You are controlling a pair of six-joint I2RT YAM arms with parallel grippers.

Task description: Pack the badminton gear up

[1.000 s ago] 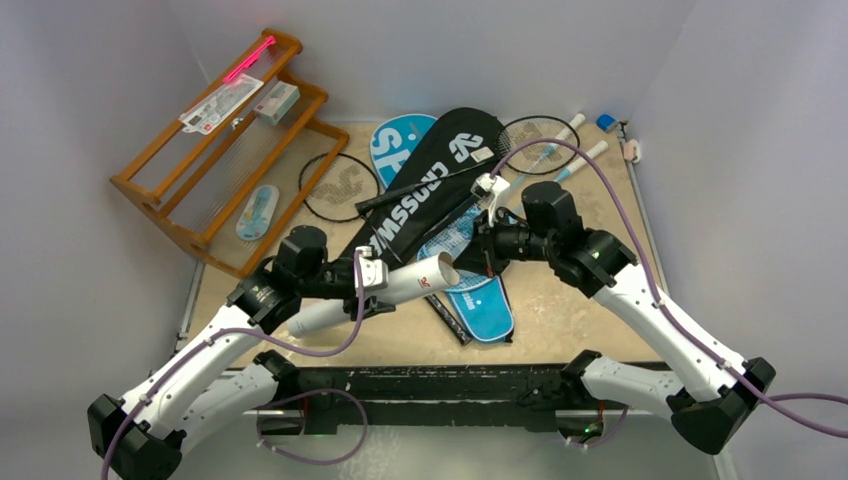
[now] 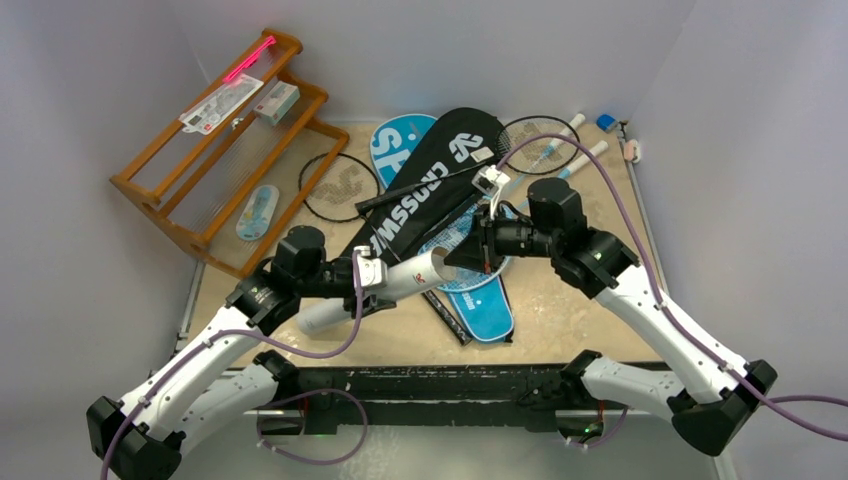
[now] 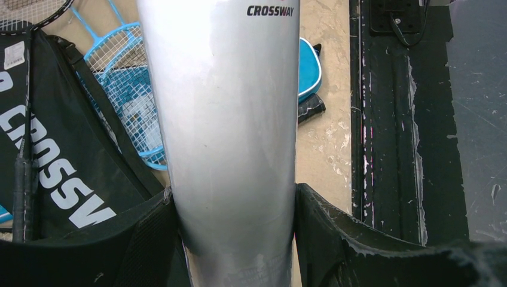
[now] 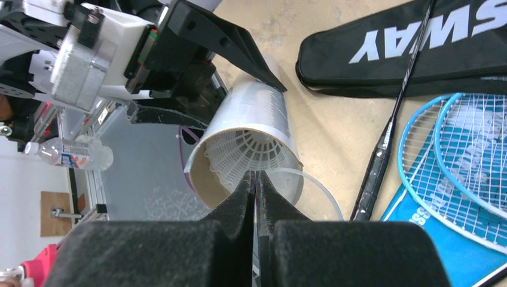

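My left gripper is shut around the white CROSSWAY shuttlecock tube, its fingers on both sides. In the top view the tube is tilted, its mouth up and right. A shuttlecock sits inside, its netted skirt toward the mouth in the right wrist view. At that mouth is my right gripper, shut. From its fingertips curves a thin clear edge, seemingly a lid, pinched by the rim; most of the lid is hard to see.
The black CROSSWAY bag, blue rackets and blue cover lie beneath the arms. A wooden rack stands left, over a black racket. Bare table shows at front right.
The tube has tilted slightly with my left gripper.
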